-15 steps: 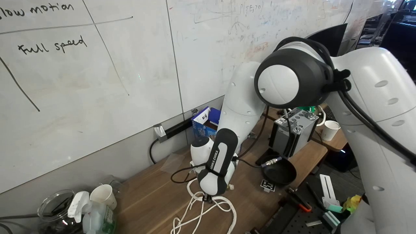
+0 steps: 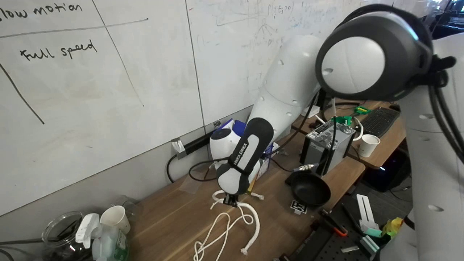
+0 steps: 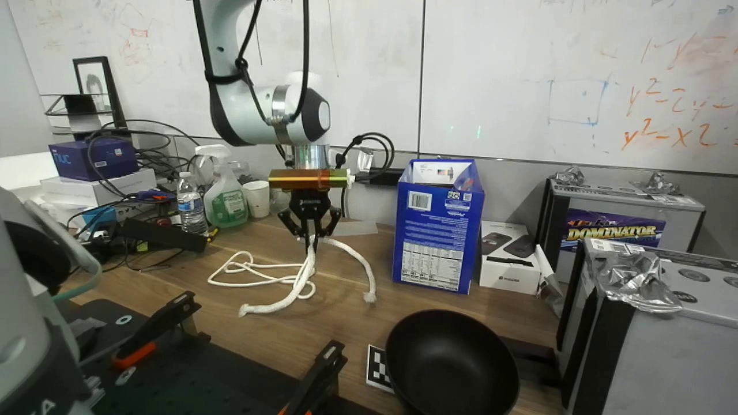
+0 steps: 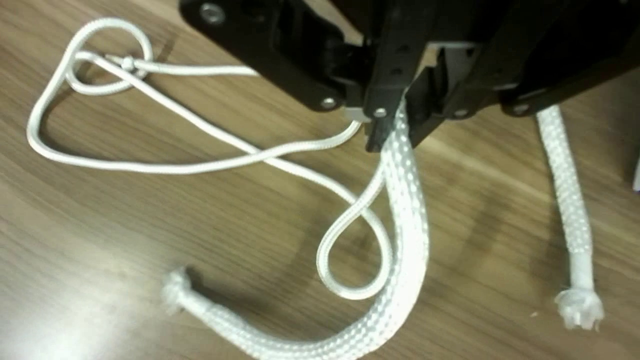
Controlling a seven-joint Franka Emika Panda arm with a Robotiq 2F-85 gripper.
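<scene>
My gripper [image 3: 311,250] is shut on a white braided rope [image 4: 409,222], a little above the wooden table. In the wrist view a thick stretch of rope hangs down from the fingertips and curls left to a frayed end. A second frayed end [image 4: 579,306] shows at the right. Thinner white cord [image 4: 198,167] lies in loose loops on the tabletop, and one small loop runs up toward the fingers. Exterior view 1 shows the rope [image 2: 255,222] draping to both sides of the gripper [image 2: 230,202]. Where exactly the rope passes between the fingers is partly hidden.
A black pan [image 3: 453,366] sits at the front right, with a blue box [image 3: 439,228] behind it. The spray bottle [image 3: 226,190] and paper cup [image 3: 257,198] stand near the wall. Bare tabletop lies between the rope and the pan.
The arm has risen, lifting the gripper and the held part of the rope off the table. The rope's thick ends have been drawn inward and now hang more steeply.
</scene>
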